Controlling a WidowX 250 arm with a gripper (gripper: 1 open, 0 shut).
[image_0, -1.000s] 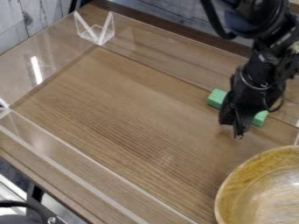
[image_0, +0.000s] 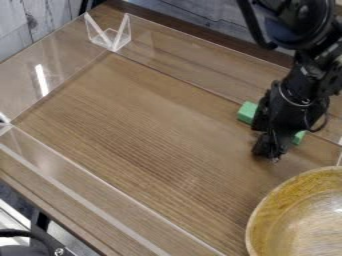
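My black gripper (image_0: 274, 135) is low over the wooden table at the right, its fingers down around a green object (image_0: 247, 112) that lies there. The object is mostly hidden behind the gripper, with green showing at either side. I cannot tell whether the fingers grip it.
A large yellow bowl (image_0: 274, 225) fills the lower right corner, just in front of the gripper. A clear acrylic piece (image_0: 110, 32) stands at the back left. The middle and left of the table (image_0: 134, 130) are clear.
The gripper has come slightly lower and toward the front, covering more of the green object. The other things are unmoved.
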